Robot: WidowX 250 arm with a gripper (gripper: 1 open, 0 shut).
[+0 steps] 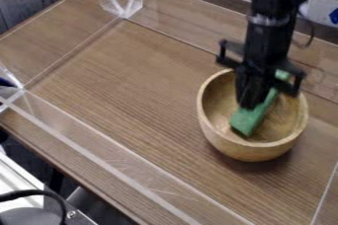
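Note:
My gripper [262,83] is over a wooden bowl [240,141] on the right side of the table, blurred and raised a little above the rim. Its fingers are too blurred to show whether they are open or shut. A green object [250,119] lies inside the bowl, long and tilted, partly below the gripper.
The wooden table [113,101] is clear to the left and front of the bowl. A clear V-shaped corner piece is at the back left. Dark cables [40,201] lie at the lower left, off the tabletop.

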